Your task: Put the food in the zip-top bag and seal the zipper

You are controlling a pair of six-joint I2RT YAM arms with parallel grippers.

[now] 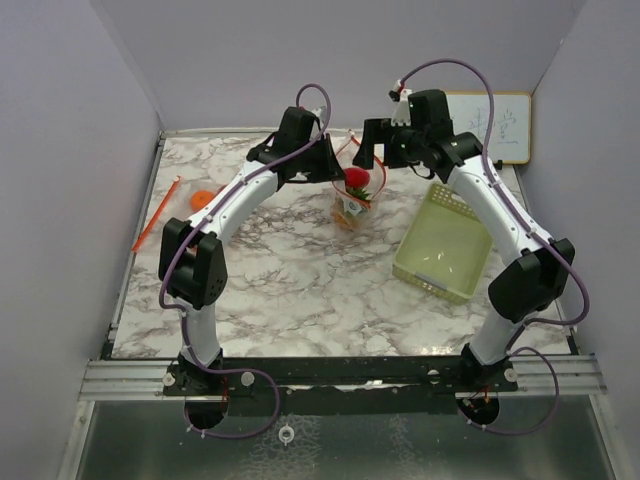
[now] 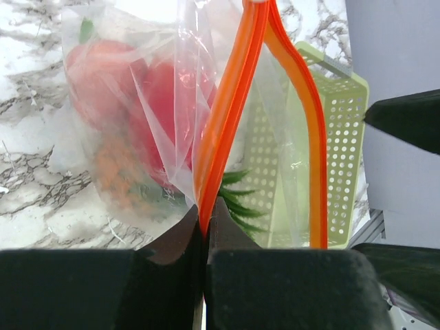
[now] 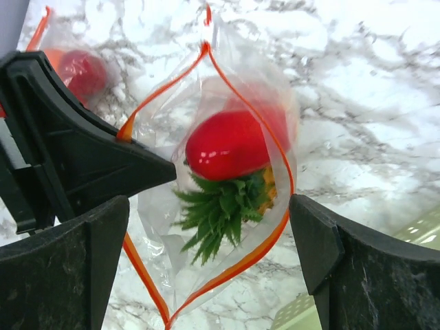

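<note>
A clear zip top bag with an orange zipper stands mouth up near the back middle of the table. In the left wrist view, my left gripper is shut on the bag's orange zipper edge. Inside the bag lie a large red food piece, a toy with green spiky leaves, and another reddish round piece behind the film. Over the bag's gaping mouth, my right gripper is open with its fingers wide apart, holding nothing.
An empty light green basket sits to the right of the bag. Another clear bag with orange and red food lies at the left, its orange zipper spread beside it. A whiteboard stands back right. The front middle is bare.
</note>
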